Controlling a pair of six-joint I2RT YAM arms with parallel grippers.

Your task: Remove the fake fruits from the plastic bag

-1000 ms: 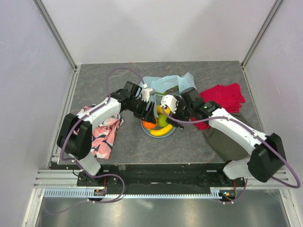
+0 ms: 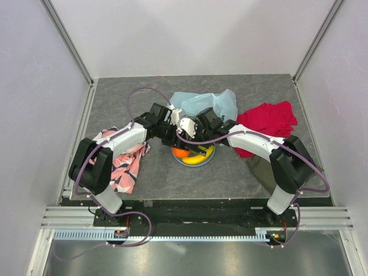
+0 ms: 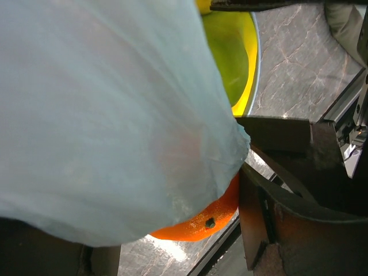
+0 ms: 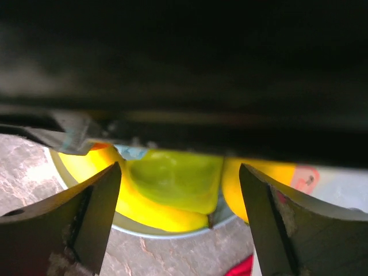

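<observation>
The light-blue plastic bag (image 2: 215,100) lies opened behind a bowl holding fake fruit: an orange (image 2: 180,152), a banana (image 2: 192,160) and a green fruit (image 4: 172,178), with another yellow fruit (image 4: 256,172). In the left wrist view the bag covers much of the bowl, with the orange (image 3: 204,221) below it. My left gripper (image 2: 175,138) is at the bowl's left, part open; whether it pinches bag is unclear. My right gripper hangs over the bowl, open, its fingers either side of the green fruit.
A pink patterned cloth (image 2: 123,172) lies on the left, a red cloth (image 2: 270,115) and olive cloth (image 2: 261,178) on the right. The grey table's front middle (image 2: 167,187) is clear.
My right gripper has moved left over the bowl and its arm has shifted back from the front right. The left gripper has moved slightly left.
</observation>
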